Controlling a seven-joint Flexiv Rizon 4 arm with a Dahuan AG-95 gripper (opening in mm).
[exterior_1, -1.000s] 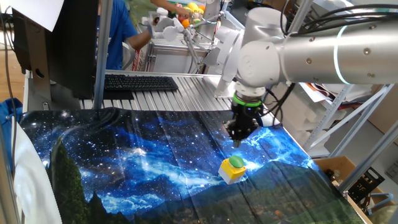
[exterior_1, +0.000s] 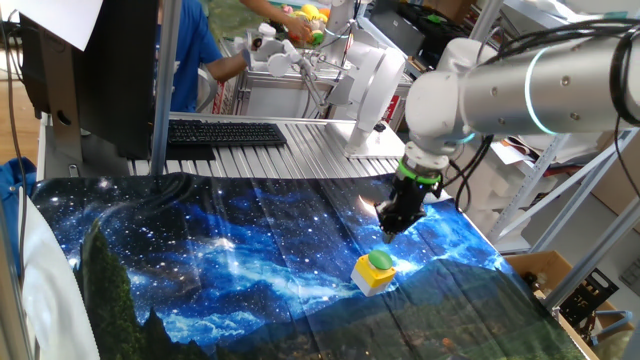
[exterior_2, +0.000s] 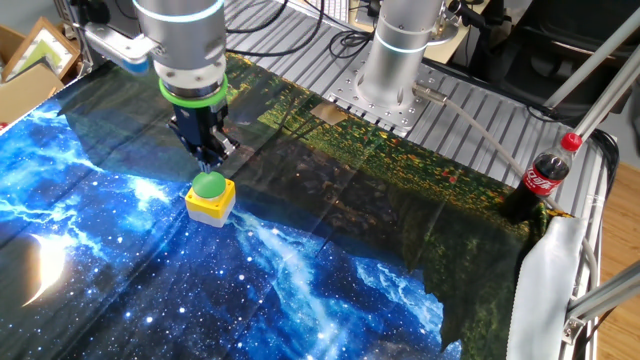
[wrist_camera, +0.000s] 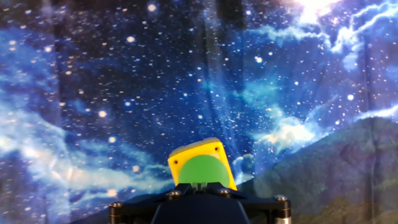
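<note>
A box-shaped button (exterior_1: 373, 277) with a yellow top, a pale base and a green dome (exterior_1: 380, 259) sits on the starry cloth. My gripper (exterior_1: 388, 237) hangs just above the dome, pointing down, with its fingers drawn together and nothing visible between them. In the second exterior view the tips of the gripper (exterior_2: 207, 168) are right over the green dome (exterior_2: 209, 185), with little or no gap; contact is hard to judge. From the wrist, the yellow top (wrist_camera: 196, 152) shows past the gripper, which hides the near part of the dome.
A cola bottle (exterior_2: 545, 177) stands far from the button near the table's corner. Across the metal tabletop lie a keyboard (exterior_1: 225, 133) and a white fan-like device (exterior_1: 375, 85). A person (exterior_1: 195, 60) is behind the table. Around the button the cloth is clear.
Compared with one second ago, my gripper is slightly farther right and a bit lower, closer to the dome. The button has stayed in place.
</note>
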